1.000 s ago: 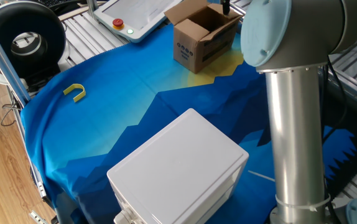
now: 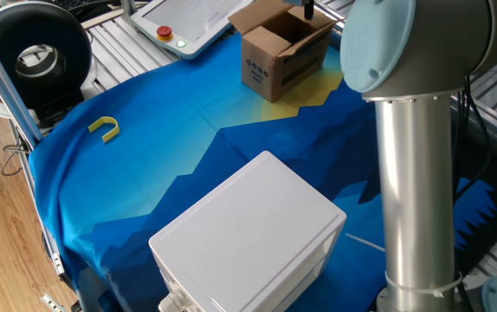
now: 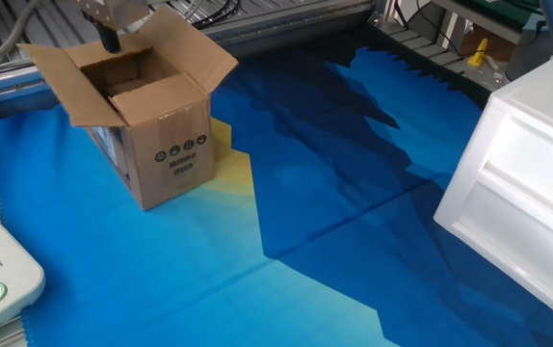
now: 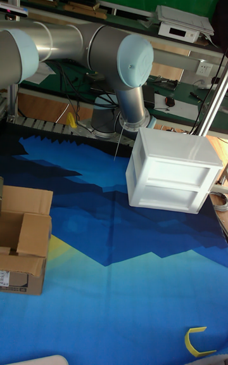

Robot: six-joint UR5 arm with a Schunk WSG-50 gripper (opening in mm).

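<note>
An open cardboard box (image 2: 286,59) stands upright on the blue cloth, its flaps (image 3: 191,48) spread outward. The dark tip of my gripper (image 3: 110,40) shows above the back of the box opening. In exterior view 1 the gripper (image 2: 309,11) is cut off by the top edge, close over the box's far rim. Whether its fingers are apart or holding something cannot be made out. A yellow curved piece (image 2: 105,129) lies on the cloth, well away from the gripper. The white drawer unit (image 2: 248,230) rests on the cloth near the arm (image 2: 417,191).
A tablet-like control panel (image 2: 188,24) with a red button lies beside the box. One thin pale stick (image 4: 118,143) is near the drawer unit. Open cloth (image 3: 344,212) lies between box and drawers.
In exterior view 1 the gripper tip has shifted slightly left over the box, and the arm's upper joint has moved a little to the right. Box, drawers and yellow piece are unmoved.
</note>
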